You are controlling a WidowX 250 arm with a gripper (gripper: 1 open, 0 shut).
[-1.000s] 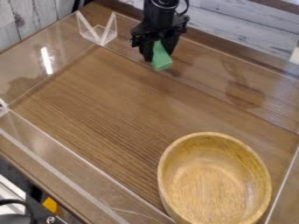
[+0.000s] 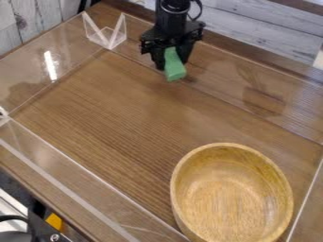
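My black gripper (image 2: 173, 47) is at the upper middle of the wooden surface, shut on a green object (image 2: 175, 67) that hangs below its fingers. Whether the object touches the surface is unclear.
A large tan bowl (image 2: 231, 189) sits at the lower right. A clear angular rack (image 2: 106, 32) stands at the upper left, left of my gripper. White panels line the back. The middle and left of the wooden surface (image 2: 108, 128) are clear.
My gripper and the green object have shifted slightly down in the view over the last second.
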